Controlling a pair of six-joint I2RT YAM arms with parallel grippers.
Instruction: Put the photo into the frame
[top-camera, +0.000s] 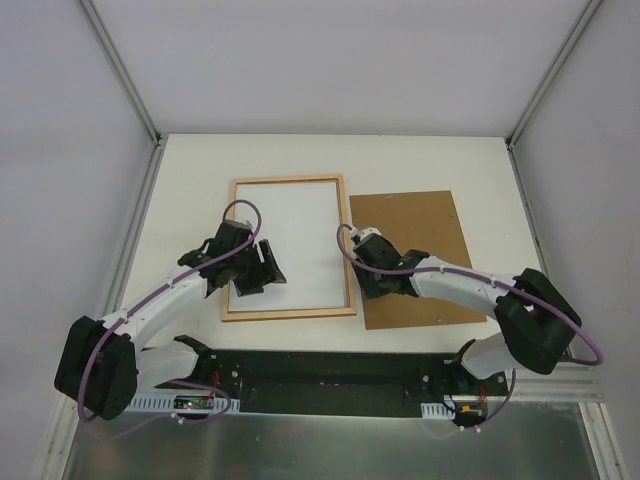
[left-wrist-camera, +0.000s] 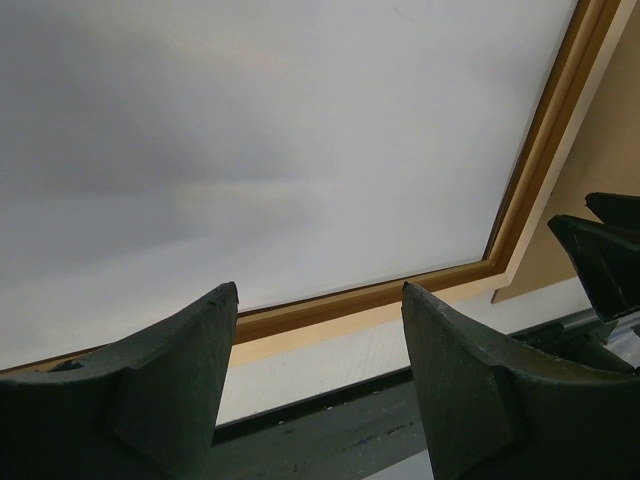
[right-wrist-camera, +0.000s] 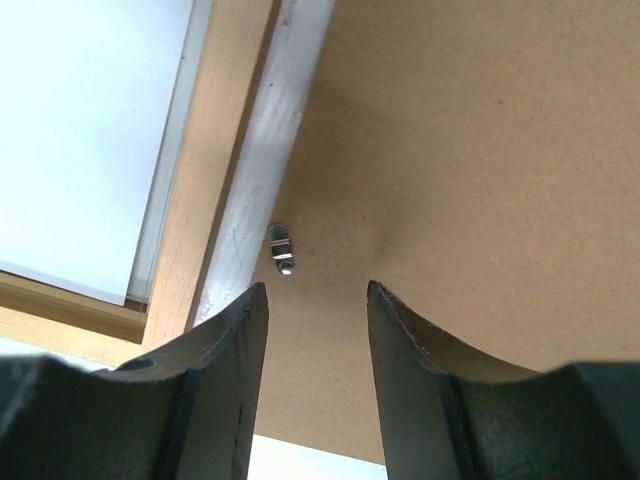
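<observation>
A wooden frame (top-camera: 348, 220) lies flat left of centre on the table, with a white sheet (top-camera: 300, 220) inside its border. Beside it, to the right, is a flat brown board (top-camera: 430, 215). My left gripper (top-camera: 262, 287), open and empty, hovers over the lower part of the sheet; in the left wrist view the frame's lower right corner (left-wrist-camera: 492, 268) shows past its fingers. Over the board's left edge, close to the frame's right side, my right gripper is open, with nothing between its fingers. A small metal clip (right-wrist-camera: 281, 250) shows on the board just beyond its fingertips.
A pale grey strip (right-wrist-camera: 262, 150) runs between the frame's side and the brown board. Clear white tabletop (top-camera: 420, 160) extends behind both. The dark front edge (top-camera: 320, 375) of the workspace lies below, and grey walls (top-camera: 70, 150) rise at the sides.
</observation>
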